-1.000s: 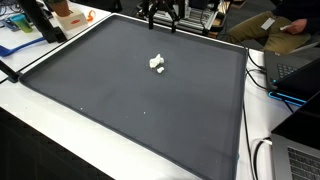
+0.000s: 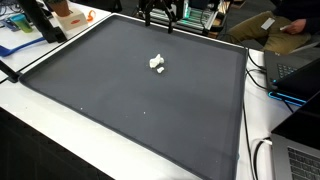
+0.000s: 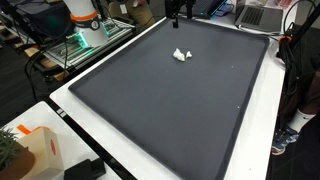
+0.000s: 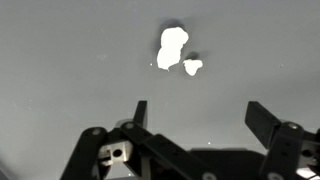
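Observation:
Two white lumps lie close together on the dark grey board. The larger lump [image 4: 172, 46] is elongated and irregular; the smaller lump [image 4: 193, 67] sits just beside it with a narrow gap. Exterior view 1 has the large lump [image 2: 156, 61] toward the far side of the board, and in exterior view 2 it [image 3: 179, 54] shows as a small white piece. My gripper is open, its black fingers wide apart with only bare board between them. In exterior view 1 the gripper [image 2: 158, 22] hangs by the board's far edge, apart from both lumps.
The board [image 2: 130, 105] is mostly clear, with a few tiny white specks and a raised dark rim. White table [image 2: 95, 134] borders it. Laptops [image 2: 296, 80] stand on the right in exterior view 1; a potted plant [image 3: 12, 150] is at the near left in exterior view 2.
In exterior view 1 the gripper has shifted slightly to the left by the far edge. Both white lumps have stayed where they were.

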